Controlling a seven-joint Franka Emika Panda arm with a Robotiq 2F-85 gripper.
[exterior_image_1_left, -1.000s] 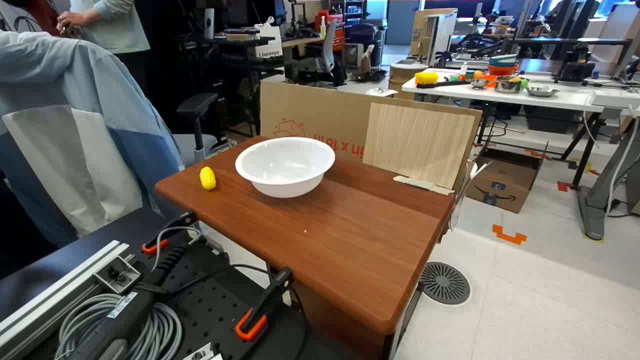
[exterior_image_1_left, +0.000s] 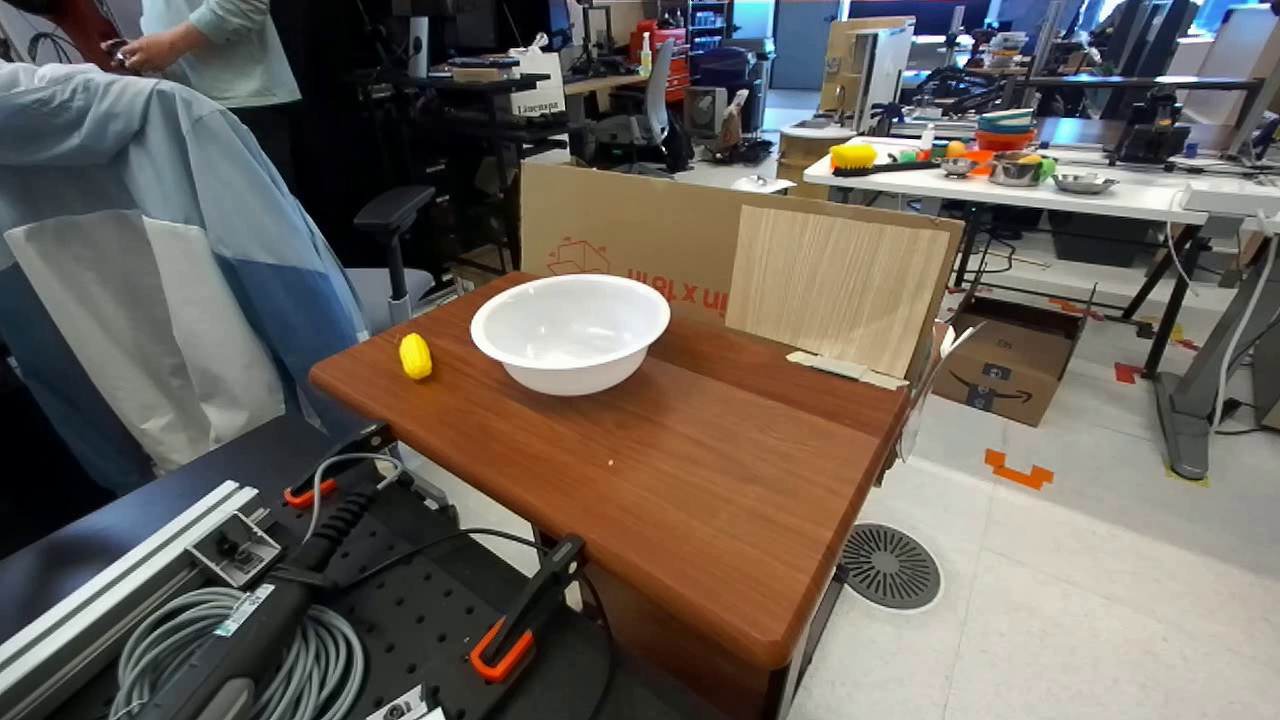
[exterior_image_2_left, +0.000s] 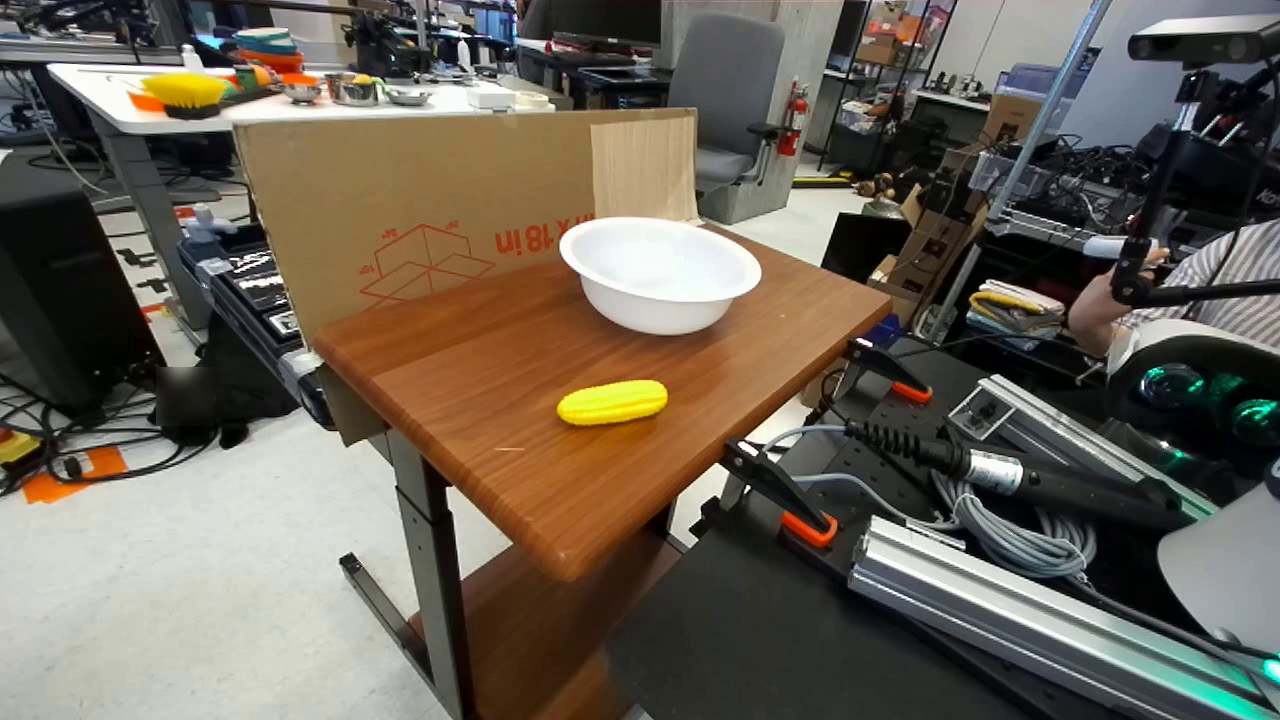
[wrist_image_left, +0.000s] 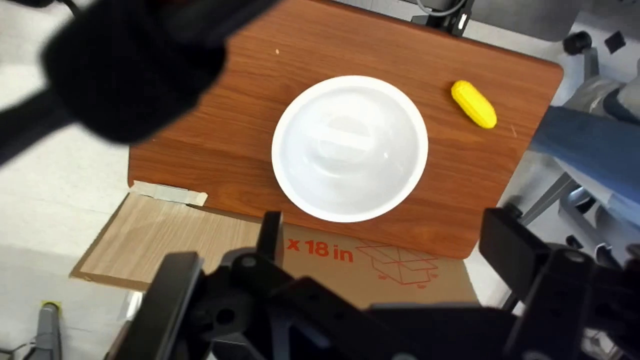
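A yellow corn cob (exterior_image_2_left: 613, 402) lies on the brown table (exterior_image_2_left: 480, 348), apart from a white bowl (exterior_image_2_left: 660, 270). The bowl stands upright and looks empty from above in the wrist view, with the corn (wrist_image_left: 474, 104) to its upper right there. My gripper appears only in the wrist view, high over the table, its dark fingers spread wide and open. Nothing is between them but the view down to the bowl's edge and cardboard. Neither exterior view shows the arm above the table.
A cardboard sheet (exterior_image_1_left: 648, 228) stands along the table's far edge, with a wood-patterned panel (exterior_image_1_left: 837, 288) on it. Black clamps with orange grips (exterior_image_1_left: 504, 648) hold near the front edge. Much of the tabletop beside the bowl is bare.
On the table nothing has moved: corn and bowl are in the same places. Only the hands of the person in the background have shifted slightly.
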